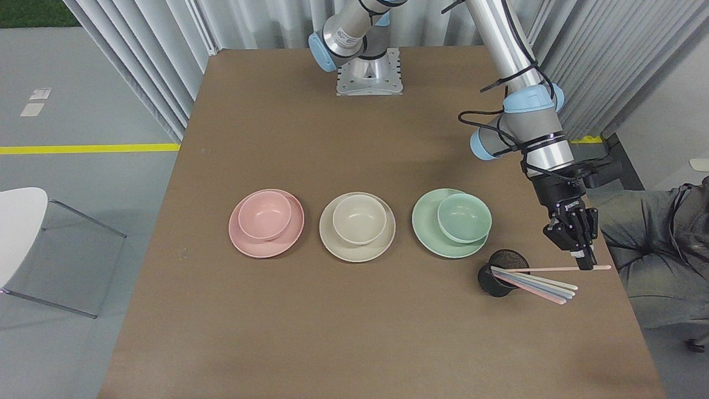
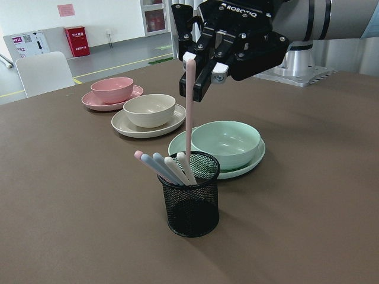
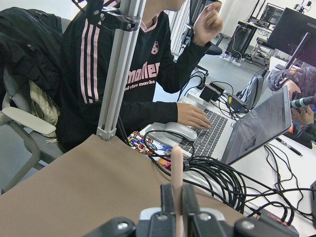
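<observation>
My gripper (image 1: 585, 262) is shut on a long pink chopstick (image 3: 177, 168), held upright above the black mesh cup (image 2: 192, 216) near the table's right edge; the gripper shows also in the left view (image 2: 204, 77). The cup holds several pale pink, blue and cream chopsticks (image 1: 541, 286). Pink (image 1: 264, 213), cream (image 1: 359, 216) and green (image 1: 463, 216) bowls sit on matching saucers in a row to the cup's left and behind.
The brown table (image 1: 332, 319) is clear in front of and behind the row. My own arm (image 1: 345, 40) stands at the back. A person, laptop (image 3: 256, 126) and cables are beyond the right edge.
</observation>
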